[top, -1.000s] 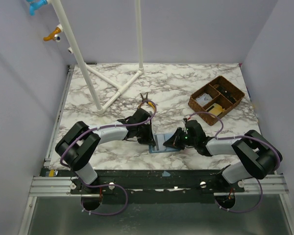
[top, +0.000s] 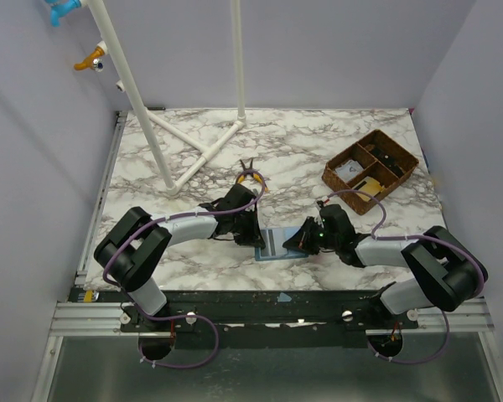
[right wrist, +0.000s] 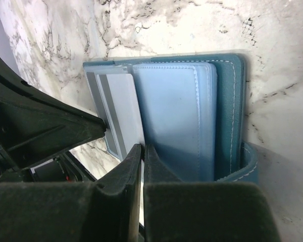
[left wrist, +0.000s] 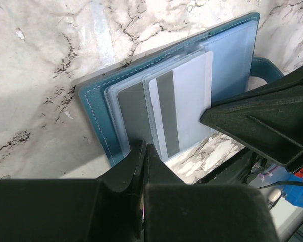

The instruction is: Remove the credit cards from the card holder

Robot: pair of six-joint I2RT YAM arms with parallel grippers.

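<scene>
The blue card holder (top: 281, 254) lies spread open on the table between both grippers. In the left wrist view, a white card (left wrist: 194, 83) with a dark stripe overlaps a clear sleeve (left wrist: 134, 111) on the holder. My left gripper is shut, its tips against the near part of that sleeve. My right gripper is also shut, its tips at the edge of the white card (right wrist: 123, 93); whether the thin edge lies between them is hard to see. A pale blue flap (right wrist: 169, 101) lies beside that card.
A brown divided box (top: 327, 182) with several items stands at the back right. Yellow-handled pliers (top: 250, 176) lie behind the holder. White pipes (top: 189, 176) stand at the back left. Bare marble table (top: 310, 138) lies behind the holder.
Over the last second my right gripper has shifted a little to the right. The left arm and the holder look nearly still.
</scene>
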